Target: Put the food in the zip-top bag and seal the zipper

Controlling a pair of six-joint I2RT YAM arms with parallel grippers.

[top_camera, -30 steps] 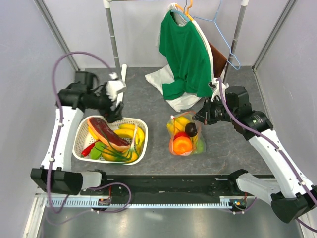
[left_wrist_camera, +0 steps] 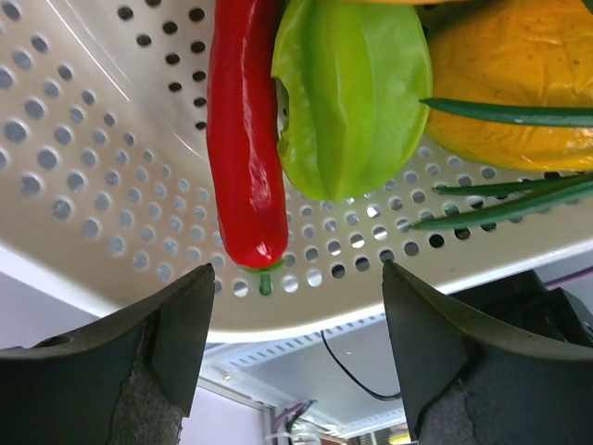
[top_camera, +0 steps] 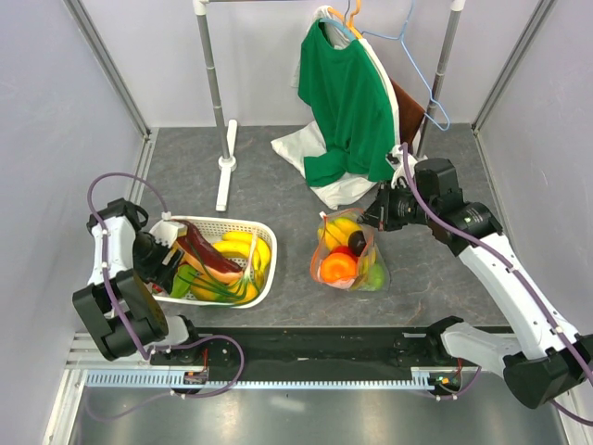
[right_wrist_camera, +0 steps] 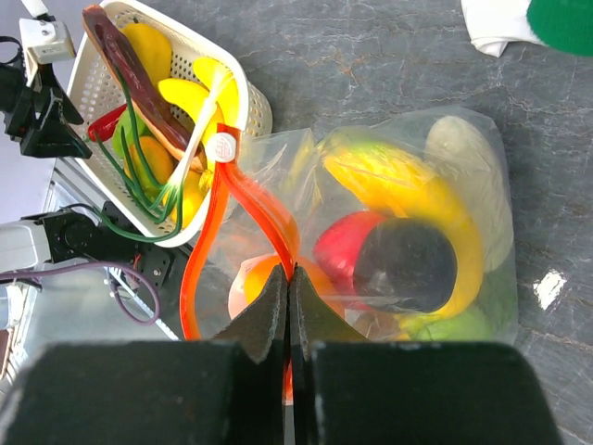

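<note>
My left gripper hangs open above the left edge of the white perforated basket (top_camera: pixel 267 282), over a red chili pepper (left_wrist_camera: pixel 246 185) beside a green pepper (left_wrist_camera: pixel 357 102) and green onion leaves. The basket also holds bananas (right_wrist_camera: pixel 185 93), yellow produce and a dark red long piece (top_camera: pixel 199 243). My right gripper is shut on the orange zipper edge of the clear zip top bag (right_wrist_camera: pixel 417 158), which stands upright with an orange, a banana, red, dark and green items inside.
Behind, a green shirt (top_camera: pixel 343 111) and white cloth hang on a rack with hangers (top_camera: pixel 435 102). Grey counter floor is clear between basket and bag; its front edge runs just below the basket.
My left arm has moved from above the basket's back to its left end, lower, down over the chili pepper. The right arm has barely moved.
</note>
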